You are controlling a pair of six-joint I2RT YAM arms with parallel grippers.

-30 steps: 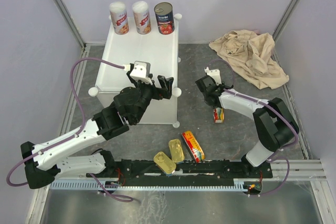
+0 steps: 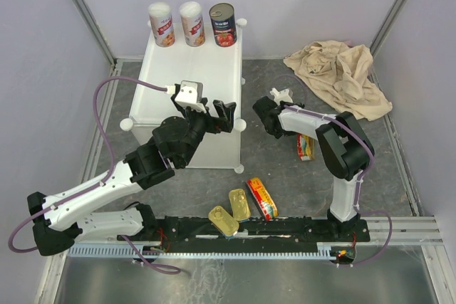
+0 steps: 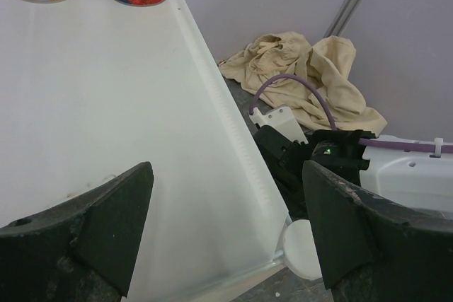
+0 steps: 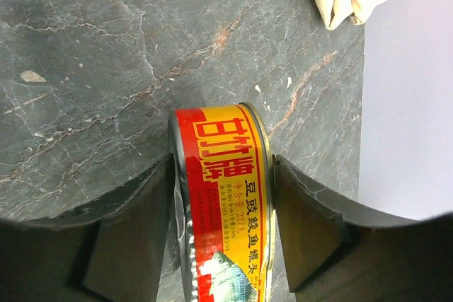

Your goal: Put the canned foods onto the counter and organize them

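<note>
On the white shelf's (image 2: 189, 83) back edge stand two pale cans with white lids, the left can (image 2: 162, 25) and the middle can (image 2: 192, 24), beside a tomato can (image 2: 223, 25). My left gripper is open over the shelf's front right part, nothing between its fingers. A red and yellow fish can (image 4: 226, 203) lies between the fingers of my right gripper above the dark counter (image 4: 92, 76). Both fingers appear against its sides; how firmly does not show. From above, the arm partly hides this fish can (image 2: 306, 147).
A second red and yellow can (image 2: 262, 198) lies at the front, beside two gold tins, the right tin (image 2: 239, 205) and the left tin (image 2: 223, 221). A beige cloth (image 2: 338, 76) is bunched at the back right. Counter right of the shelf is mostly clear.
My right arm has swung left and its wrist has turned. The fish can beneath it has shifted slightly right and towards the back. The left arm has not moved.
</note>
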